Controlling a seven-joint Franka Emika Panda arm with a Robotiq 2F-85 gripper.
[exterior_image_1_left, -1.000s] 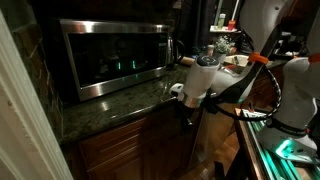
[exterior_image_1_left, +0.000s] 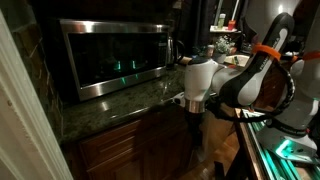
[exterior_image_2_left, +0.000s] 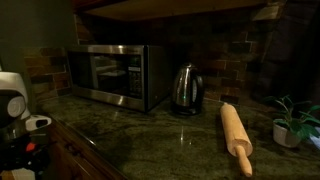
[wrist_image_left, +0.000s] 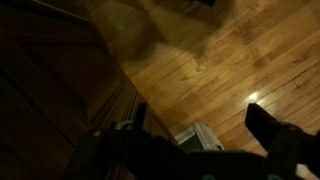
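My gripper is open in the wrist view. Dark fingers (wrist_image_left: 262, 124) stand far apart, and only wood floor and a pale-edged object show between them. In exterior view 1 the white arm (exterior_image_1_left: 205, 82) reaches down in front of the lower cabinets, below counter height. Its hand is dark against the cabinets there, so the fingers are hard to make out. At the left edge of exterior view 2, part of the arm (exterior_image_2_left: 14, 108) shows beside the counter.
The granite counter (exterior_image_2_left: 125, 135) holds a microwave (exterior_image_2_left: 115, 75), a kettle (exterior_image_2_left: 187, 88), a rolling pin (exterior_image_2_left: 235, 135) and a potted plant (exterior_image_2_left: 293, 125). Dark cabinet fronts (exterior_image_1_left: 120, 148) flank the arm. Below the gripper lies wood floor (wrist_image_left: 180, 65), with the pale-edged object (wrist_image_left: 205, 136) near the fingers.
The arm's upper links have risen and shifted right in exterior view 1, and its white wrist part has tilted. Things on the counter look unmoved.
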